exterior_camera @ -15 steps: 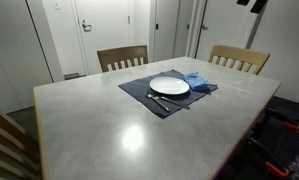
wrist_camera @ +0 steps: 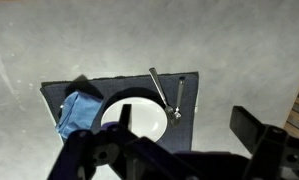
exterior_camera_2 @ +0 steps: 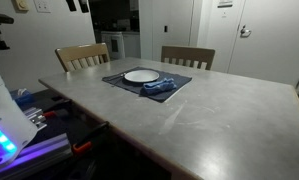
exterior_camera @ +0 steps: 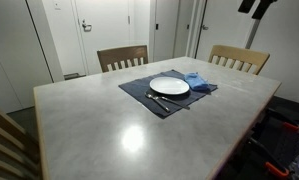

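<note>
A white round plate (exterior_camera: 170,87) rests on a dark grey placemat (exterior_camera: 139,91) on the table. Beside it, at the mat's edge, is a crumpled blue cloth (exterior_camera: 196,82); in the wrist view the cloth (wrist_camera: 79,111) lies left of the plate (wrist_camera: 146,118). Two pieces of cutlery (wrist_camera: 160,88) lie on the plate's other side, one reaching past the mat's edge. High above the table, my gripper is open, its dark fingers wide apart with nothing between them. The palm hides part of the plate and mat in that view.
Much of the light table (exterior_camera: 89,125) is bare. Wooden chairs stand around it, one behind the mat (exterior_camera: 123,57), one at the right (exterior_camera: 239,59) and one at the near left (exterior_camera: 11,145).
My gripper has shifted slightly near the top edge of exterior view 1. The plate, cloth, cutlery and mat have not moved.
</note>
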